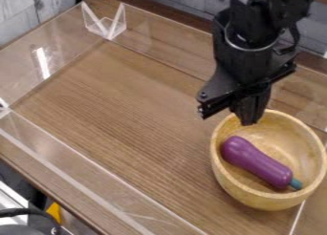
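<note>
My black gripper (230, 110) hangs over the back-left rim of a yellow bowl (300, 143) at the right of the camera view, its fingers pointing down. Its fingers appear close together, with nothing seen between them. A purple object (255, 162) with a teal tip, like a toy eggplant or bottle, lies inside the bowl.
The wooden tray floor (109, 115) is clear across the left and middle. A clear plastic corner piece stands at the back left. Tray walls run along the back and left.
</note>
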